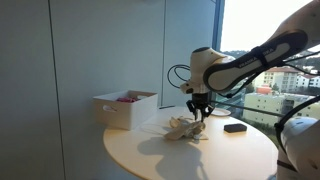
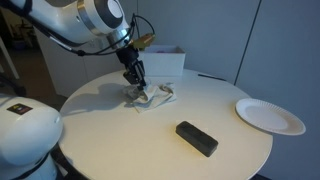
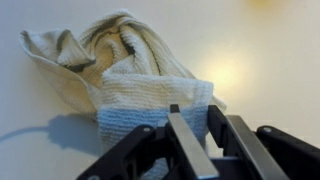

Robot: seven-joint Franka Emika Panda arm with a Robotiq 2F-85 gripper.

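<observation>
A crumpled pale towel (image 3: 135,55) lies on the white table, bunched at its far left and flatter, with a bluish tint, near the fingers in the wrist view. My gripper points down over the towel's near right edge, its two dark fingers parted a little. Part of the cloth shows just beyond the fingertips; I cannot tell whether they touch it. In exterior view 2 the towel (image 2: 157,97) spreads to the right of and below the gripper (image 2: 138,83). From exterior view 1, the gripper (image 1: 199,116) stands just above the heaped towel (image 1: 183,129).
A white box (image 1: 126,110) with reddish contents stands at the table's back left. A black block (image 2: 197,138) and a white plate (image 2: 270,116) rest on the table away from the towel. The table's front (image 2: 130,150) is clear.
</observation>
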